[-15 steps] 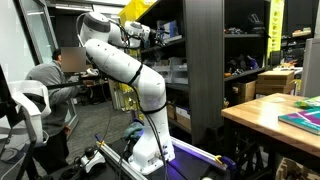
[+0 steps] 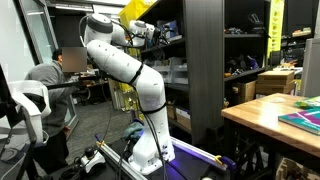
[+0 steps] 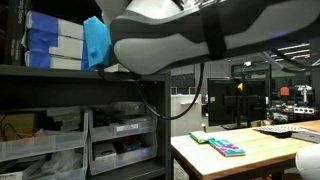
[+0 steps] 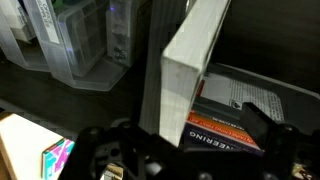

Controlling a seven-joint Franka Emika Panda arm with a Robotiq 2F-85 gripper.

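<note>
My gripper stands open in the wrist view, its dark fingers (image 4: 262, 126) spread to either side of a long pale box-like piece (image 4: 182, 85) with a tan edge. Whether they touch it cannot be told. Dark books with red spines (image 4: 215, 130) lie below and to the right. In exterior view 1, the arm's end (image 2: 160, 33) is high beside the upper shelf, too small to show its fingers. A bright blue object (image 3: 97, 42) hangs in front of stacked white boxes (image 3: 68, 22) in exterior view 2; the gripper itself is hidden there.
Clear drawers (image 3: 123, 153) fill the lower part of the dark shelf (image 2: 207, 75). A wooden table (image 2: 262, 112) stands to the right, with a colourful flat item (image 3: 226, 147) on it. Cardboard boxes (image 2: 275, 82) sit behind the table.
</note>
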